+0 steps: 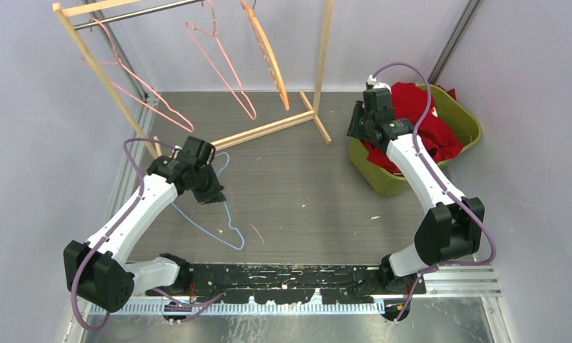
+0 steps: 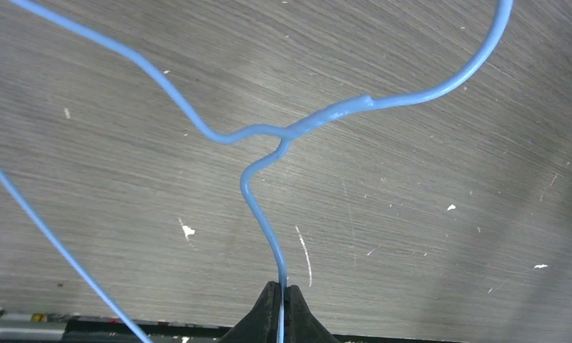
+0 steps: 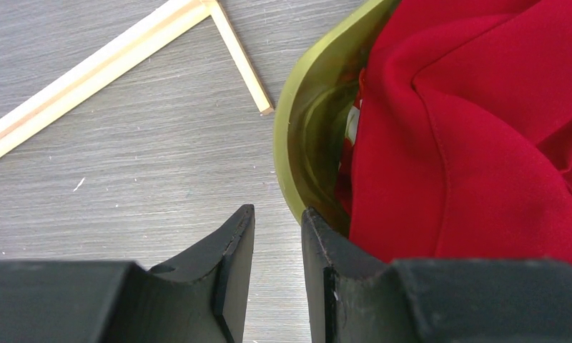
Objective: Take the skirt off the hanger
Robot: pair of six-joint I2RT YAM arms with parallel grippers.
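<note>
A blue hanger (image 1: 219, 237) with no garment on it is held by my left gripper (image 1: 215, 191), whose fingers [in the left wrist view] are closed on the thin wire (image 2: 262, 214) above the grey floor. My right gripper is part open at the left rim of the green basket (image 3: 292, 143), nothing visible between its fingers. Red cloth (image 3: 469, 164) is heaped in that basket; whether it is a skirt I cannot tell.
A wooden rack (image 1: 262, 131) at the back carries pink hangers (image 1: 233, 82) and a wooden hanger (image 1: 269, 53), all bare. The middle floor (image 1: 304, 193) is clear.
</note>
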